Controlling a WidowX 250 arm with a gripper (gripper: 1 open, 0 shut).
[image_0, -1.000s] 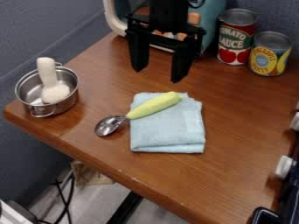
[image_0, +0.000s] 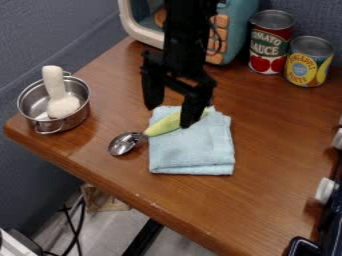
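My black gripper (image_0: 171, 100) hangs over a folded light-blue cloth (image_0: 190, 153), its fingers open and low around the pale yellow handle of a utensil (image_0: 166, 124) lying on the cloth. The utensil's metal scoop (image_0: 124, 143) rests on the wooden table just left of the cloth. The gripper hides part of the handle.
A steel pot (image_0: 40, 112) with a white pestle-like object (image_0: 56, 90) sits at the left edge. At the back stand a tomato sauce can (image_0: 269, 45), a yellow can (image_0: 307, 65) and a teal appliance (image_0: 230, 30). Dark items with white knobs line the right edge.
My gripper has come down and slightly toward the front, onto the utensil's handle, and has turned a little. The utensil and cloth look unmoved.
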